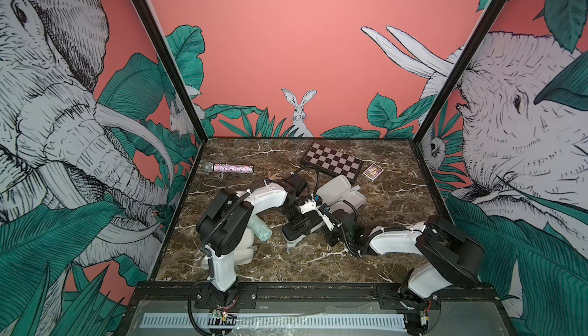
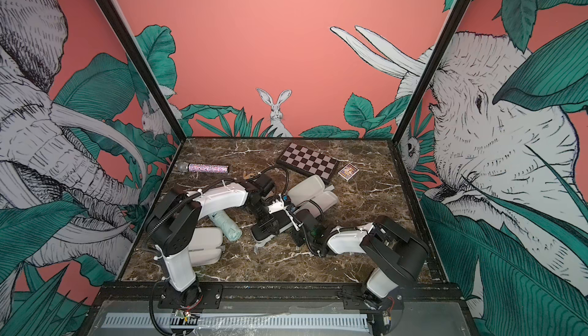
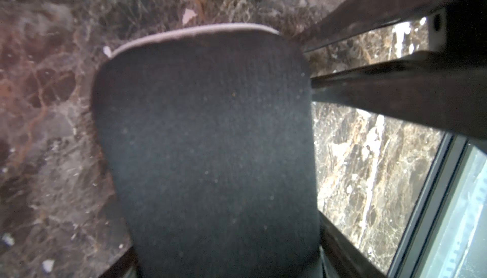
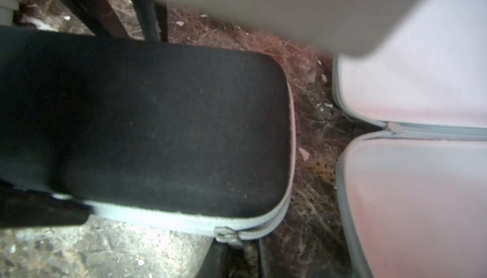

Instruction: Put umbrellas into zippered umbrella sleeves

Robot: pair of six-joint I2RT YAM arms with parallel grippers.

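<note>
A black sleeve with a pale zipper, closed over, lies at the table's centre (image 1: 300,230) and fills much of the left wrist view (image 3: 208,126). My left gripper straddles it, fingers against both sides. At its rounded end, the zipper pull (image 4: 228,236) hangs just above the parted fingertips of my right gripper, with a gap between them. Anything inside the sleeve is hidden. A teal umbrella (image 1: 261,230) rests left of it, partly behind the left arm. Pale sleeves lie unfolded behind (image 1: 333,192) and at front left (image 2: 205,247).
A glittery cylinder (image 1: 232,168) lies at the back left, a chessboard (image 1: 333,160) at the back and a card pack (image 1: 373,171) beside it. Both arms meet closely over the middle. The table's right side is mostly bare.
</note>
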